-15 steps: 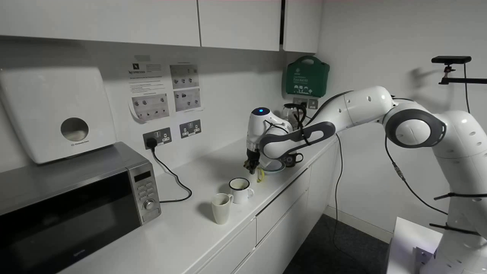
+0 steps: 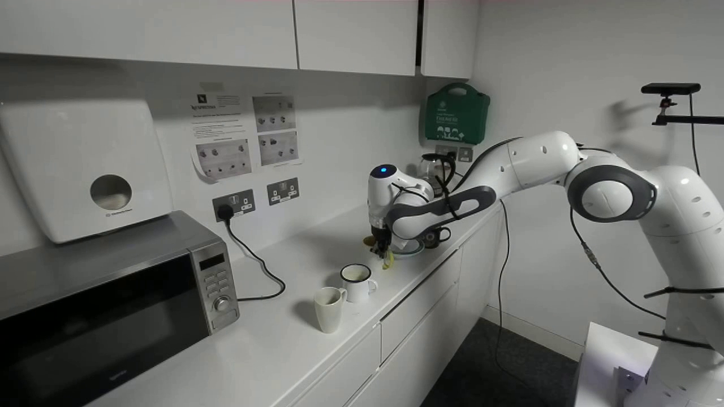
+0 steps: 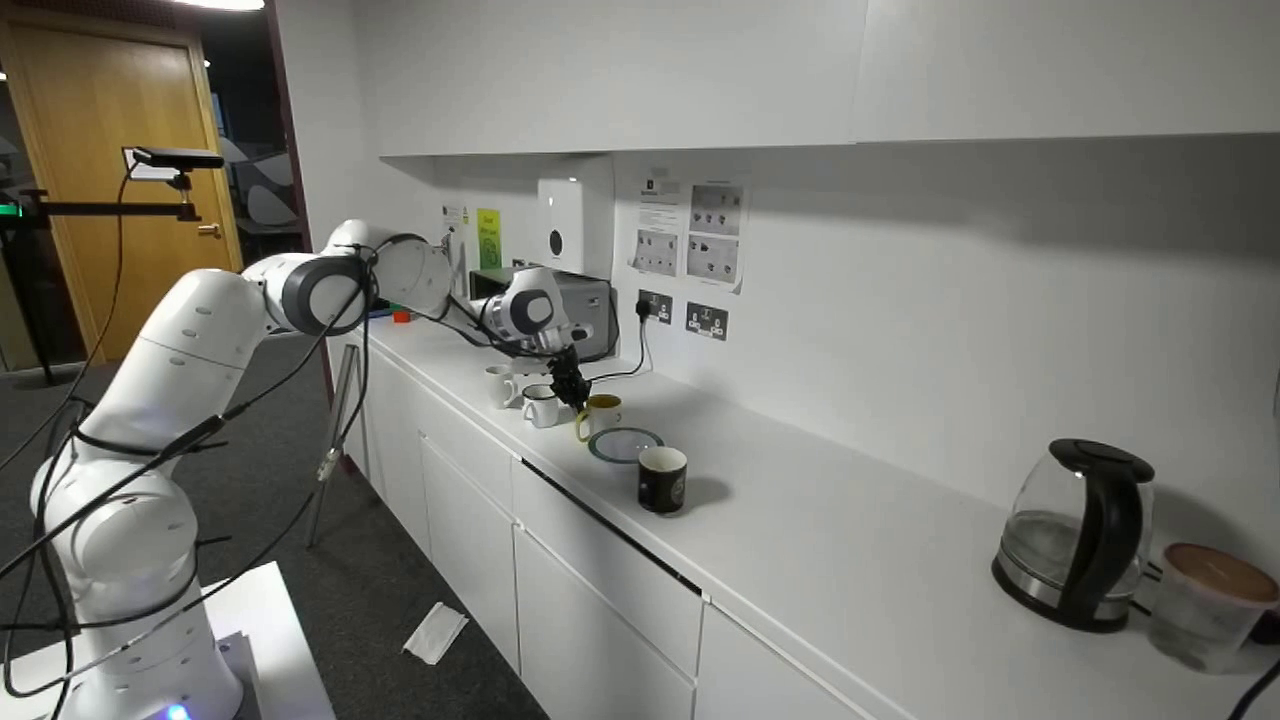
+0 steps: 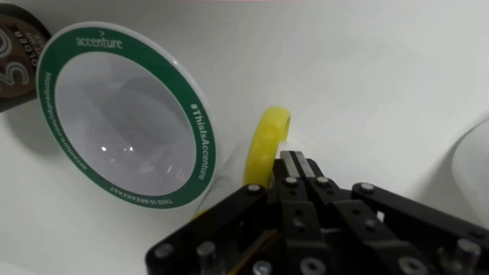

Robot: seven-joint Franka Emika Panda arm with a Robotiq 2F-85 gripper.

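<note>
My gripper is shut, its fingertips pressed together with nothing seen between them. It points down at the counter, right beside the yellow handle [image 4: 263,146] of a mug; whether it touches the handle I cannot tell. The yellow mug [image 3: 601,413] stands between the enamel mug and the bowl in the second exterior view, and in the wrist view my gripper hides most of it. A white bowl with a green rim [image 4: 203,142] sits to the left of the handle, and a dark mug [image 4: 16,59] is beyond it.
A white enamel mug [image 2: 357,282] and a tall cream mug [image 2: 330,309] stand on the microwave [image 2: 215,281] side. At the opposite end are a kettle [image 3: 1071,534] and a lidded tub [image 3: 1209,606]. Clear counter [image 3: 828,516] lies between kettle and dark mug.
My gripper has come down a little and shifted right in the first exterior view, from left of the yellow handle to overlapping it. The mugs and bowl appear unmoved.
</note>
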